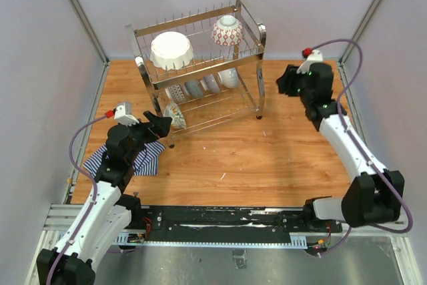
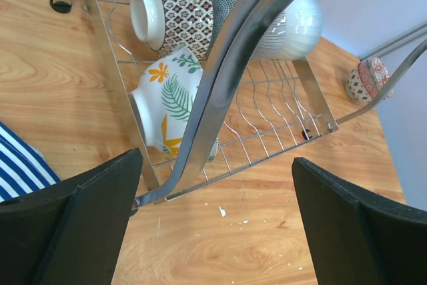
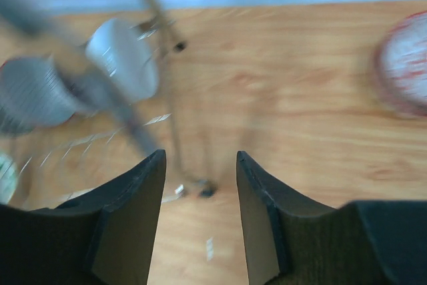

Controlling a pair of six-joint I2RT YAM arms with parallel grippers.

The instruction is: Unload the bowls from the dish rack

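The metal dish rack [image 1: 180, 75] holds a white fluted bowl [image 1: 171, 48] and a red-patterned bowl [image 1: 227, 31] on its upper tier. On the lower tier several bowls stand on edge, including a dark-patterned bowl [image 2: 181, 11], a white bowl [image 1: 229, 78] and a leaf-painted bowl [image 2: 170, 95]. Red-patterned bowlware [image 2: 369, 79] rests on the table to the rack's right, covered by the right arm from above. My left gripper is open and empty beside the rack's near left post. My right gripper, open and empty, is right of the rack.
A blue-and-white striped cloth [image 1: 148, 159] lies under the left arm. The wooden table [image 1: 240, 165] is bare in front of the rack. A rack post [image 1: 259, 75] stands between my right gripper and the lower bowls. Walls bound the back and sides.
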